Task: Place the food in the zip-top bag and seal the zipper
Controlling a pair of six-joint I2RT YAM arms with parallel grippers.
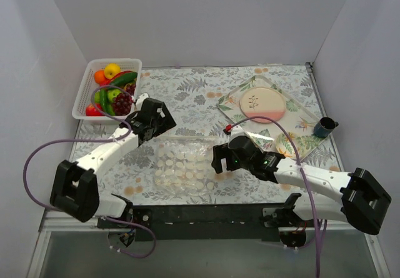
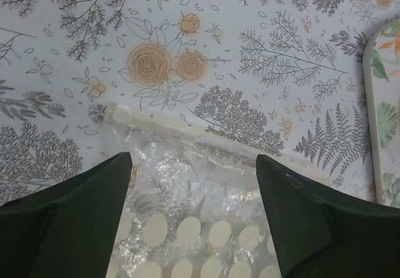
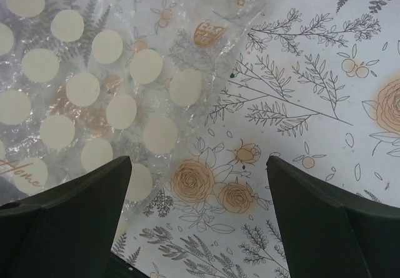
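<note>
A clear zip top bag (image 1: 184, 165) printed with pale dots lies flat on the patterned cloth. In the left wrist view its zipper strip (image 2: 212, 142) runs along the far edge. My left gripper (image 1: 165, 120) hangs near the bag's far left corner, its fingers part open and empty. Over the bag's right edge is my right gripper (image 1: 220, 158), open with nothing between its fingers. The toy food sits in a white basket (image 1: 79, 100) at the back left: an orange (image 1: 100, 77), a red tomato (image 1: 94, 110), purple grapes (image 1: 122, 104) and a green cucumber (image 1: 124, 79).
A leaf-patterned tray (image 1: 234, 106) with a round pink and beige plate (image 1: 262, 102) lies at the back right. Beside it stands a dark mug (image 1: 324, 127). Bare cloth lies between basket and tray.
</note>
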